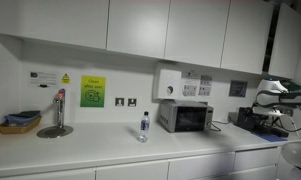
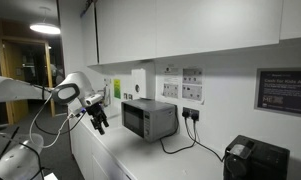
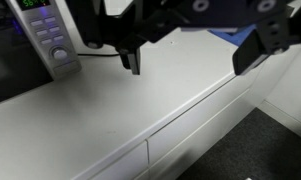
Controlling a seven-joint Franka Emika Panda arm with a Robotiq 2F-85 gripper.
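Note:
In the wrist view my gripper is open over the white counter, with its two dark fingers [image 3: 131, 56] well apart and nothing between them. Exterior view 2 has the gripper [image 2: 97, 118] above the counter, in front of the microwave [image 2: 150, 119]. The microwave's control panel, with a lit green display and a dial, fills the left of the wrist view. A clear bottle [image 1: 145, 127] with a pale label stands upright on the counter, left of the microwave in exterior view 1 and away from the gripper.
A tap [image 1: 59, 112] and a brown tray [image 1: 20, 122] are at the left end of the counter. A black appliance [image 2: 255, 160] sits at the other end. Cupboards [image 1: 138, 25] hang overhead. The counter's front edge drops to drawers. Bare counter lies around the bottle.

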